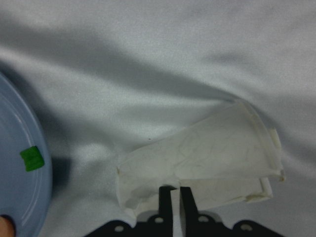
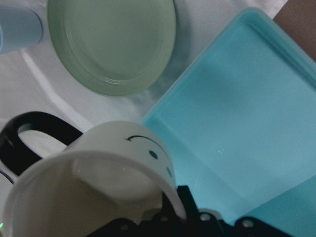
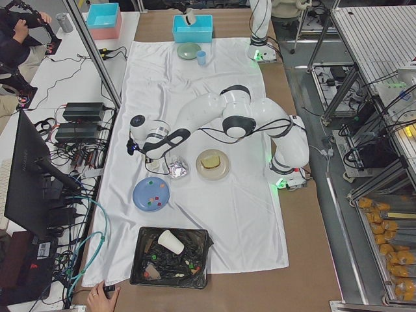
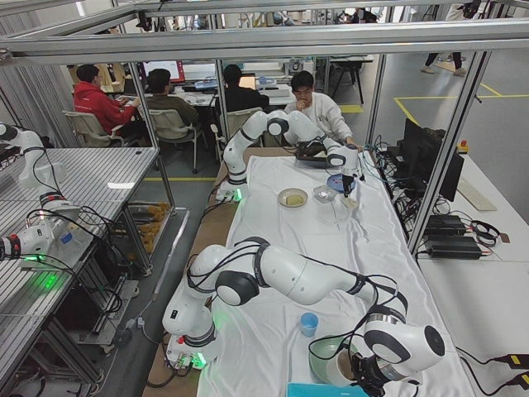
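Note:
In the left wrist view my left gripper is over a folded white paper piece [image 1: 207,148], fingertips close together; whether it grips the paper is unclear. A blue plate [image 1: 15,118] with small coloured pieces lies beside it. In the right wrist view my right gripper is shut on the rim of a white mug [image 2: 118,138] with a black handle, held over the edge of a turquoise bin [image 2: 222,113], near a green plate [image 2: 111,44].
A blue cup [image 2: 17,29] stands by the green plate. A tan plate with food [image 3: 218,170], crumpled foil [image 3: 179,168] and a black-lined bin [image 3: 201,276] are on the cloth. A hand [image 3: 104,299] is at the near edge.

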